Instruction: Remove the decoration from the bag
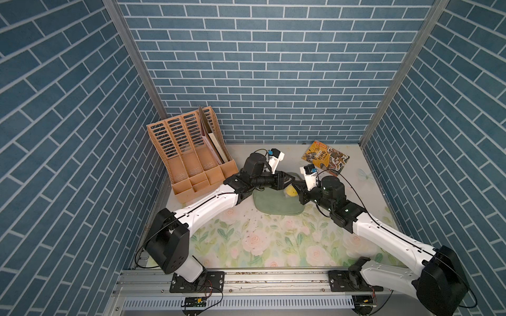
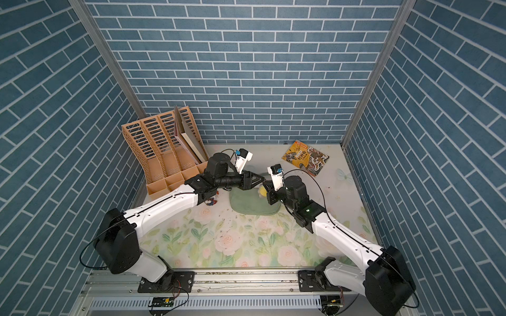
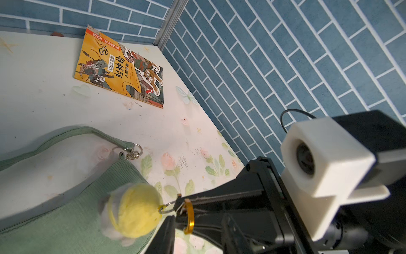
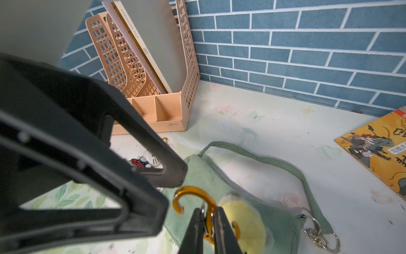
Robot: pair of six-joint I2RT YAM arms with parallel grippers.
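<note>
The green bag (image 1: 274, 205) lies on the table's middle, its strap and rings (image 3: 131, 152) toward the back right. A fuzzy yellow-and-grey ball charm (image 3: 135, 209) hangs over it from a gold clasp (image 4: 192, 190), on which my right gripper is shut. My left gripper is beside the clasp, its fingers part open with nothing seen held between them; in the overhead views it meets the right gripper above the bag.
A tan organizer (image 1: 187, 163) holding folders stands at the back left. An orange illustrated book lies at the back right. A small red-and-blue figure (image 4: 141, 161) lies left of the bag. The front of the table is clear.
</note>
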